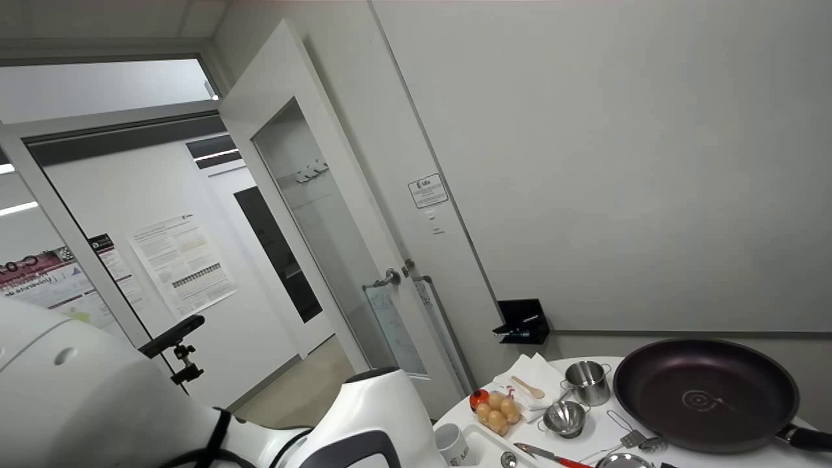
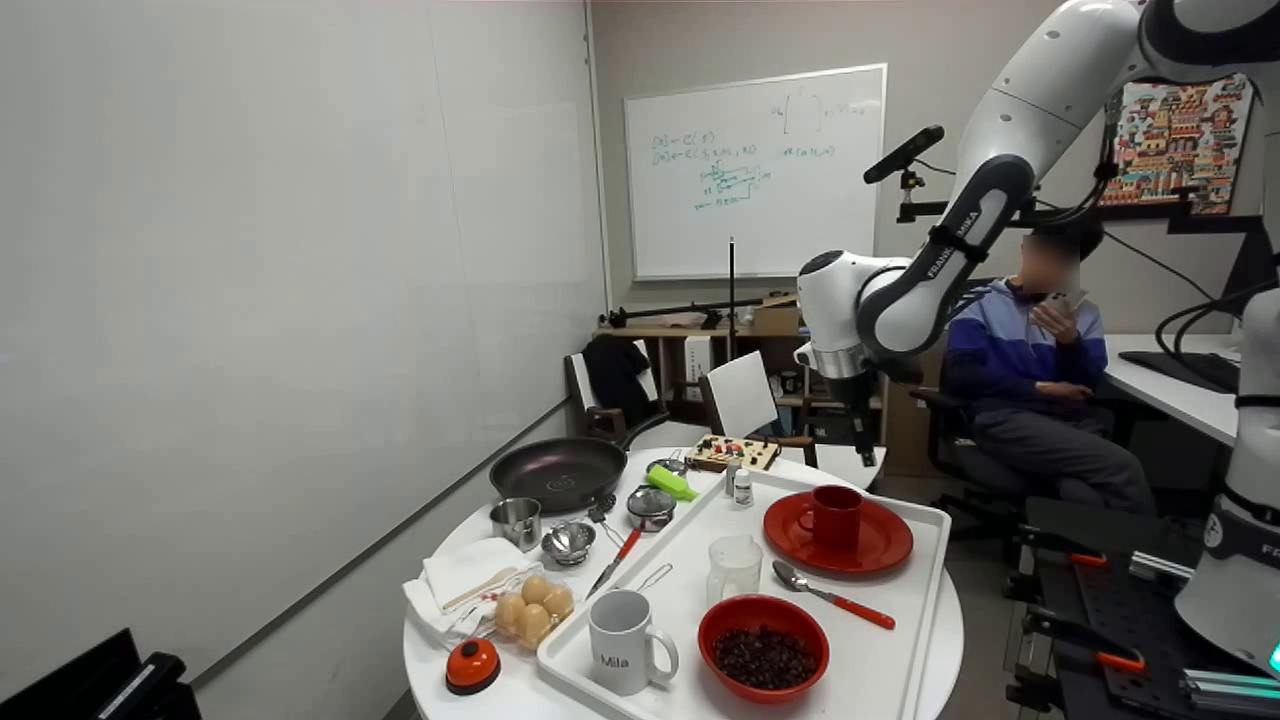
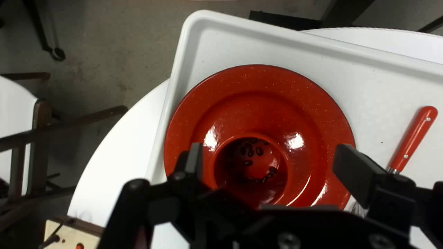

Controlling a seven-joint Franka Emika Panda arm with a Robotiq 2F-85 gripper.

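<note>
Seen from above in the wrist view, a red cup (image 3: 251,166) stands on a red plate (image 3: 265,81), with some dark beans inside it. My gripper is open over the cup and plate, its two fingers wide apart and nothing held. In exterior view 2 the gripper (image 2: 866,458) hangs above the tray near the plate (image 2: 882,550) and the upright cup (image 2: 836,516). A red bowl (image 2: 764,654) full of dark beans sits at the tray's front. The gripper itself is out of sight in exterior view 1.
On the white tray (image 2: 924,624) are a red-handled spoon (image 2: 858,608), a clear glass (image 2: 734,564) and a white mug (image 2: 621,648). A large pan (image 2: 558,474), metal pots and eggs (image 2: 534,612) crowd the table's left side. A person (image 2: 1032,348) sits behind.
</note>
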